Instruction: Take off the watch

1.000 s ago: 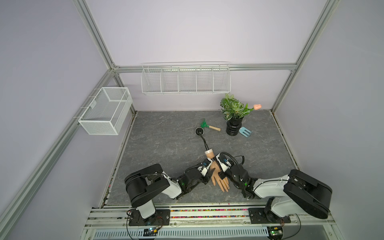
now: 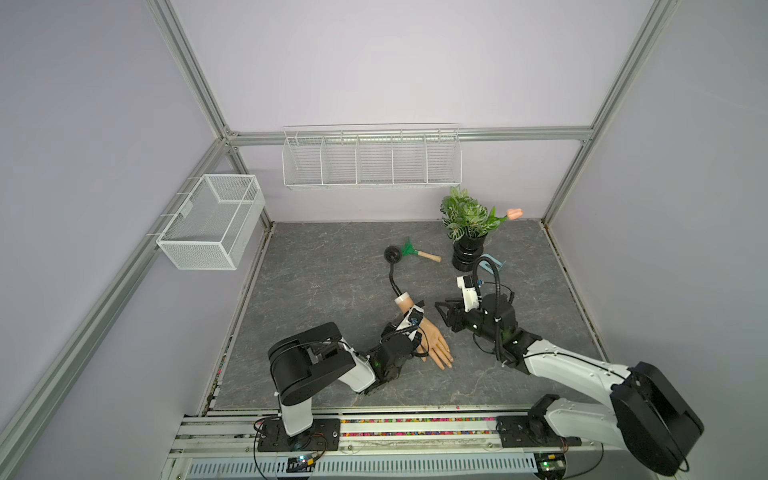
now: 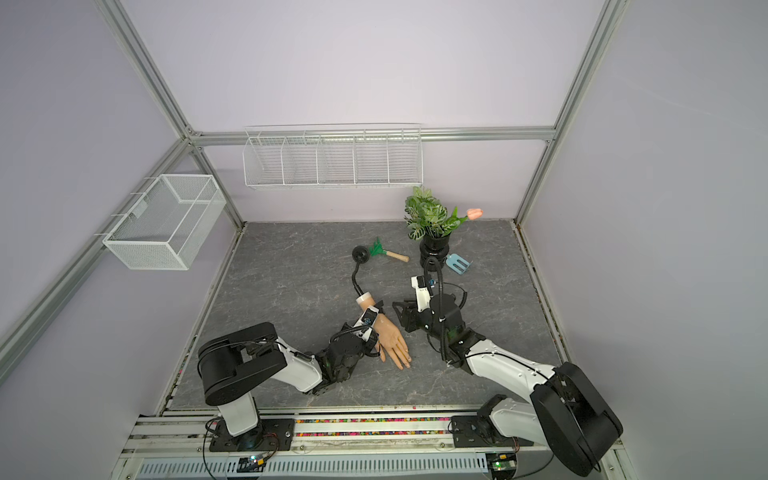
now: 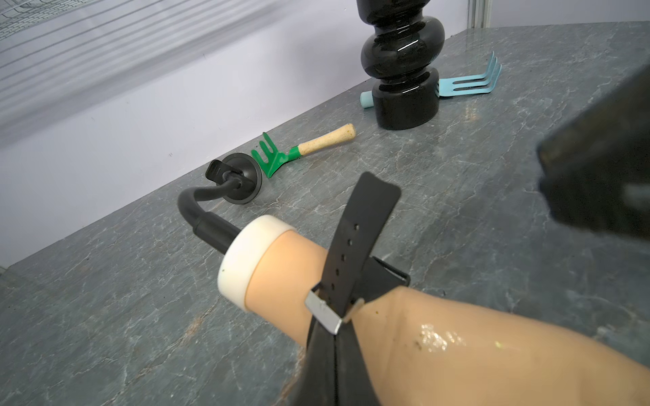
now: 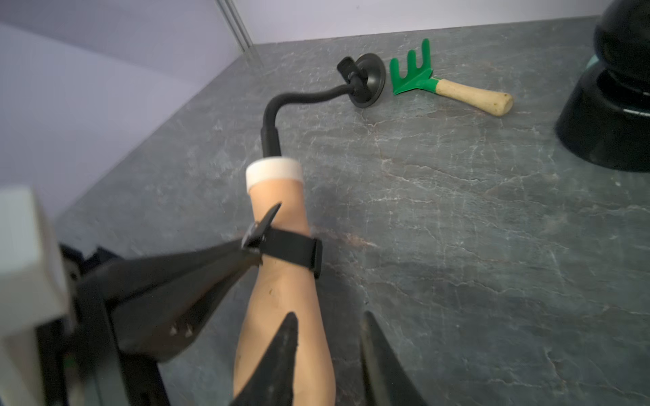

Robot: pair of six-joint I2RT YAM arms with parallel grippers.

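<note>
A black watch [image 5: 287, 245] sits around the wrist of a tan mannequin hand [image 2: 434, 342]. The free strap end [image 4: 355, 233] stands up out of the metal buckle [image 4: 323, 312] in the left wrist view. My left gripper is shut with its tips right against this buckle; whether the strap or buckle is pinched between them, I cannot tell. To the right of the hand, apart from it, my right gripper stands partly open with nothing between its fingers. The watch is hidden behind the left gripper in the top views.
A black suction-cup holder [image 5: 369, 80] is attached to the mannequin arm. Behind lie a green hand rake [image 5: 423, 80] and, beside the black vase [image 4: 406, 101], a blue hand fork [image 3: 457, 264]. A wire basket [image 2: 212, 224] hangs at left. The table's left side is clear.
The right gripper has moved back and up, away from the hand. The left gripper has shifted back, and the mannequin hand and its suction cup have slid slightly left.
</note>
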